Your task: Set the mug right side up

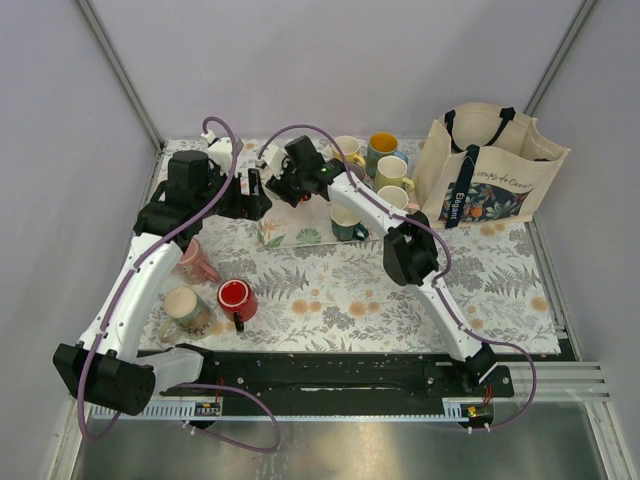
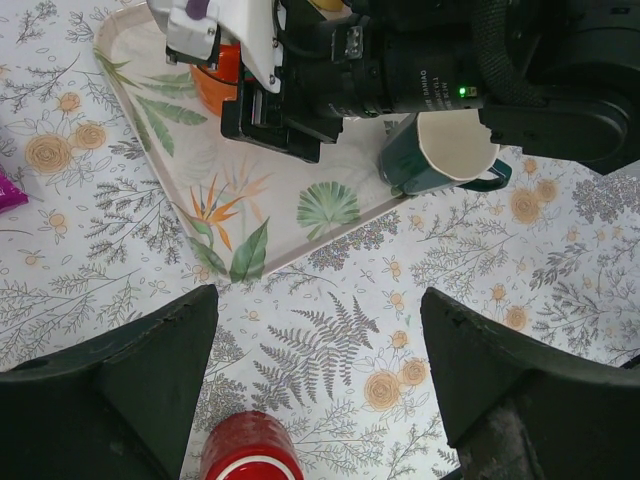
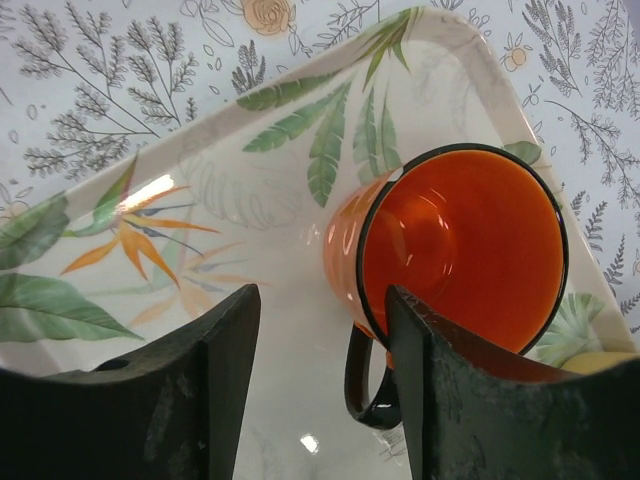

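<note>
An orange mug with black rim and handle [image 3: 465,255] stands upright on the patterned tray [image 3: 230,200]. My right gripper is open over it, one finger at the mug's rim and the other over bare tray. From the top it is at the tray's back left [image 1: 291,190], largely covering the mug. My left gripper is open above the table, beside the tray's left edge, with a red mug [image 2: 250,450] in front of it.
Several mugs stand at the tray's right, including a dark green one [image 1: 347,226]. A tote bag [image 1: 490,175] is at the right. Pink and cream mugs sit at front left. The front middle table is clear.
</note>
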